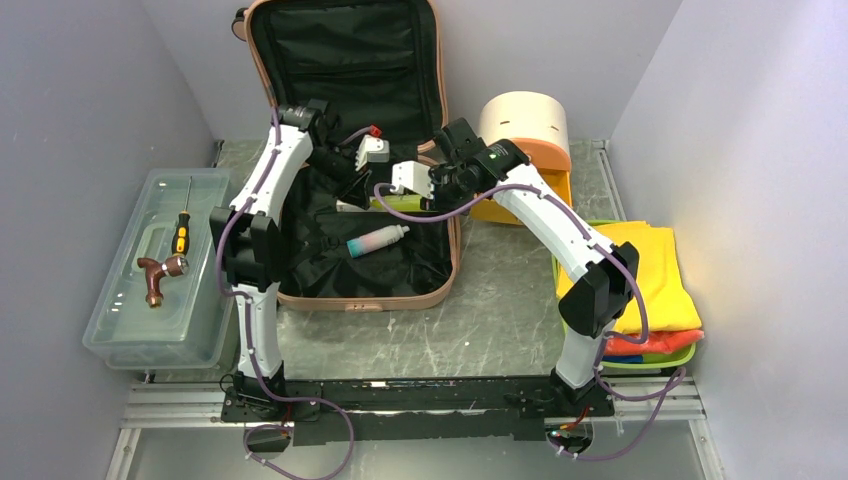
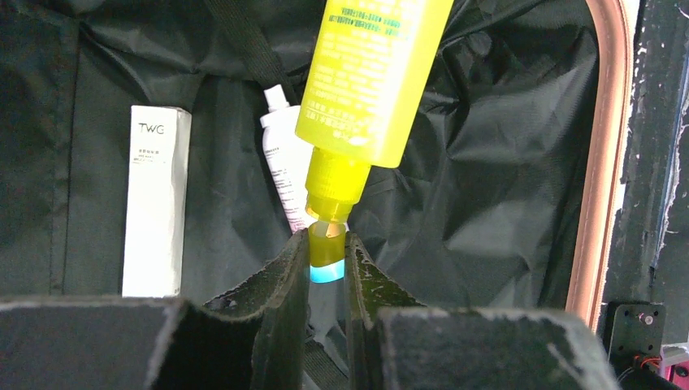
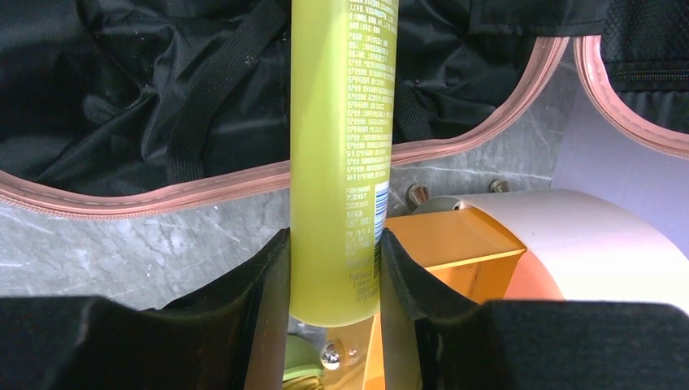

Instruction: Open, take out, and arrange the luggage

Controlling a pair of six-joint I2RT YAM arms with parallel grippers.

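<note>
The open suitcase holds a white bottle and a white TWG box. A yellow-green bottle is held above it by my right gripper, whose fingers are shut on its base end. My left gripper is at the bottle's other end; in the left wrist view its fingertips are around or just at the narrow yellow tip, and whether they grip it I cannot tell.
An orange and cream container stands right of the suitcase. A clear box with a screwdriver and hammer is at left. A green basket with folded cloths is at right. Bare table lies in front.
</note>
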